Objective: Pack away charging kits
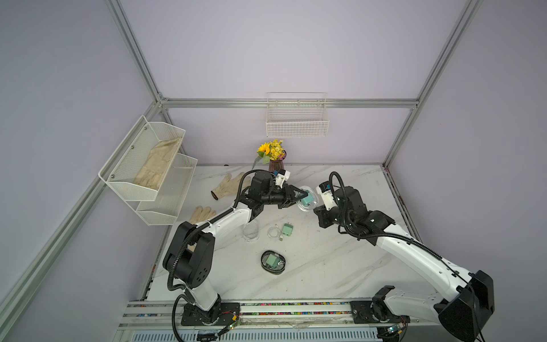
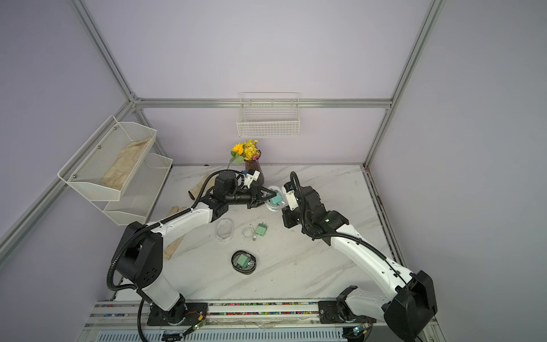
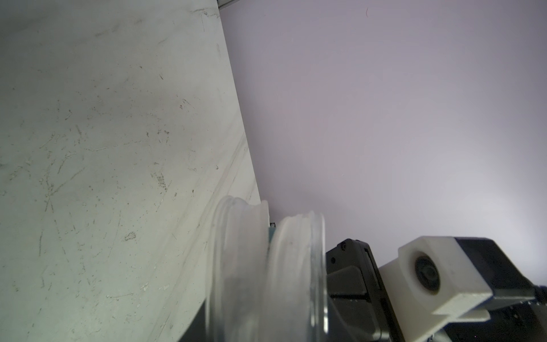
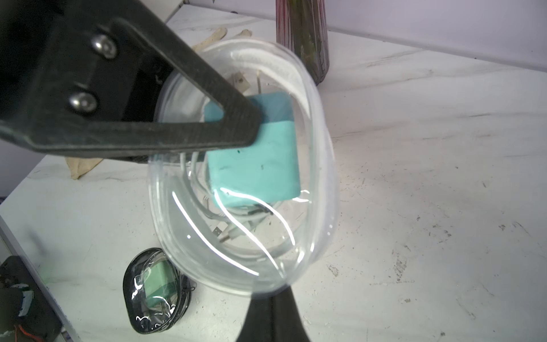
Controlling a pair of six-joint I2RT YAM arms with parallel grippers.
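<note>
Above the table, my left gripper [image 1: 306, 195] is shut on a round clear case [image 4: 239, 250]. Inside the case are a turquoise charger [image 4: 256, 165] and a coiled pale cable; one dark finger [image 4: 239, 122] crosses its near face. At the case's lower rim, my right gripper is shut; whether a bit of rim or tab sits between its tips is hidden. On the table lie a green charger [image 1: 287, 229], a white coiled cable [image 1: 273, 232], a second clear case [image 1: 250, 230], and a black-edged case [image 1: 273, 262] holding a green charger.
A flower vase [image 4: 302, 37] stands at the back, with beige gloves [image 1: 226, 185] to its left. A white two-tier shelf [image 1: 128, 191] hangs on the left wall, a wire basket [image 1: 297, 116] on the back wall. The table's right side [image 1: 376, 188] is clear.
</note>
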